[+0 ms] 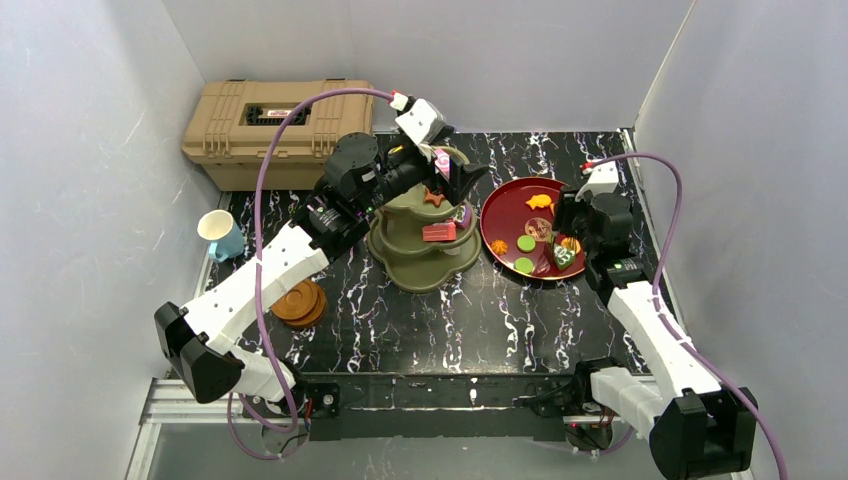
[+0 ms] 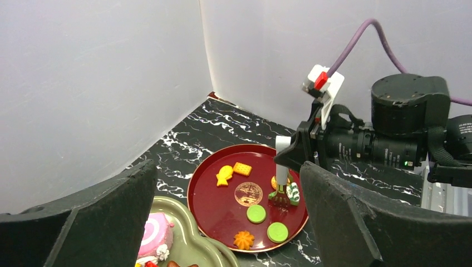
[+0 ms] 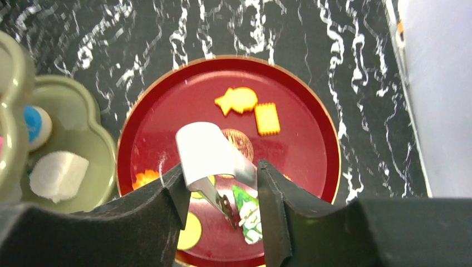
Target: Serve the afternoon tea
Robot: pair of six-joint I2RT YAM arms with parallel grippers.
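Observation:
The round red tray (image 1: 507,207) carries several toy sweets, among them a green-and-white pastry (image 3: 249,217). Over its right side, my right gripper is open, pointing down, with the white handle (image 3: 203,146) of a fork between its fingers. In the left wrist view that fork (image 2: 282,167) stands about upright, brown tines low beside the pastry; whether either finger touches the handle cannot be told. My left gripper (image 1: 467,184) stays open and empty above the right side of the green tiered stand (image 1: 413,272), whose tiers hold a pink cake (image 2: 156,233) and other treats.
At the left are a blue mug (image 1: 222,236) and brown coasters (image 1: 299,302). A tan case (image 1: 226,140) fills the back left corner. Bare marble counter (image 1: 460,335) lies in front of the stand and tray; walls close in the sides and back.

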